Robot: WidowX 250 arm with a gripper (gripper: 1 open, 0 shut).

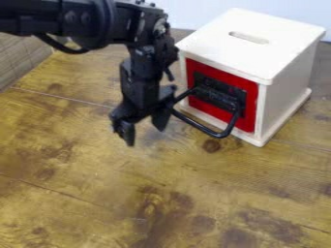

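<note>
A white box [276,55] with a slot in its top stands at the upper right, its front showing a red panel [251,121] around a dark recessed unit with a black loop handle [210,129]. My black gripper [142,120] hangs just left of that front, over the wooden floor, somewhat blurred. I cannot tell whether its fingers are open or shut, or whether it touches the handle.
The wooden floor [130,203] is clear in front and to the left. A pale grey-brown board [19,58] runs along the left edge behind the arm.
</note>
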